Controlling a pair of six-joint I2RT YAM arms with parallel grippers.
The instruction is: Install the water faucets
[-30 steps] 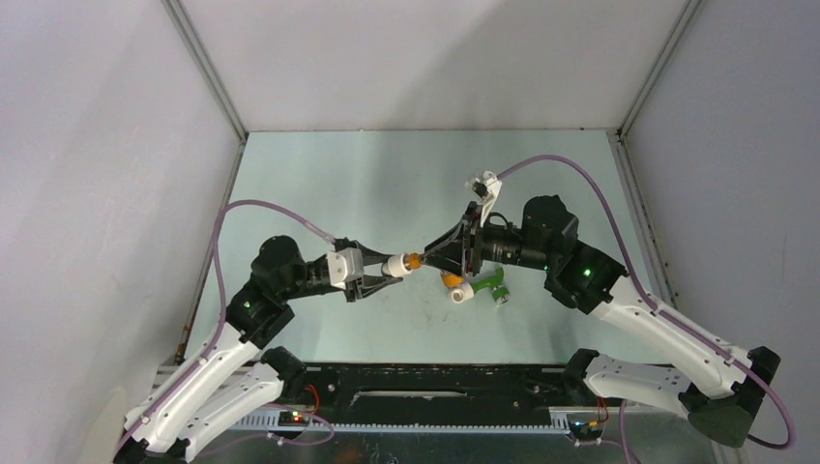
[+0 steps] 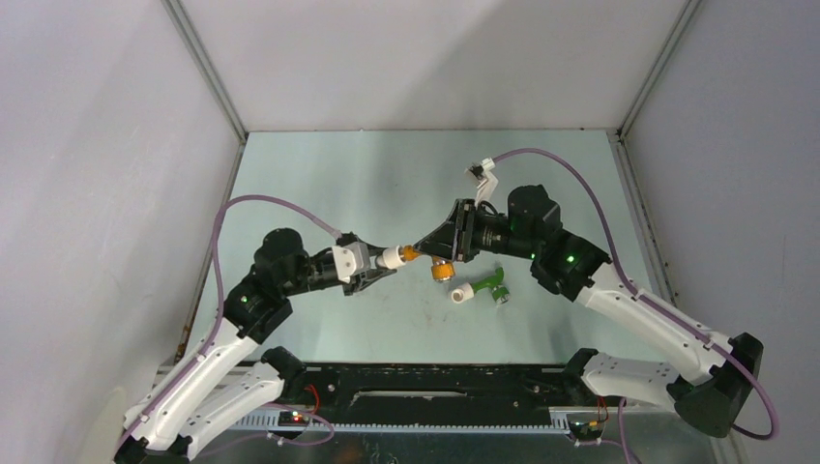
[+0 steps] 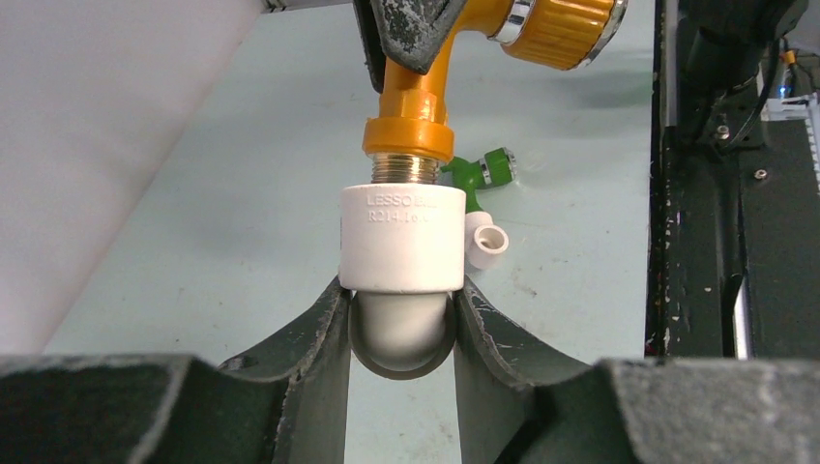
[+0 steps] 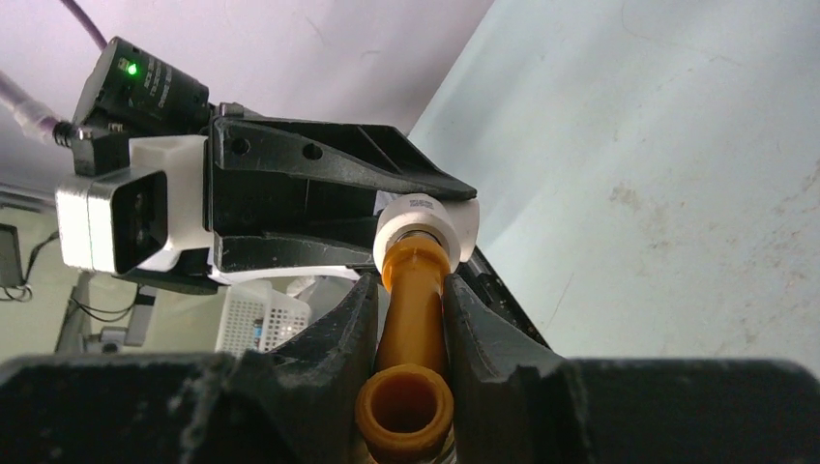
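Observation:
An orange faucet [image 3: 556, 29] is held by my right gripper, which is shut on its body. Its threaded brass end [image 3: 404, 168] points into a white LESSO pipe fitting [image 3: 401, 232], meeting it with some thread exposed. My left gripper has its fingertips around the white fitting, pressed against its sides. In the top view the two grippers face each other at the middle, faucet and fitting between them.
A green faucet [image 2: 491, 285] with a white fitting [image 2: 462, 293] lies on the table [image 2: 338, 174] below right of the grippers. Walls bound the table at back and sides; the back half is clear.
The right arm has shifted slightly left and up in the top view with the orange faucet. The left gripper and white fitting have moved slightly up too.

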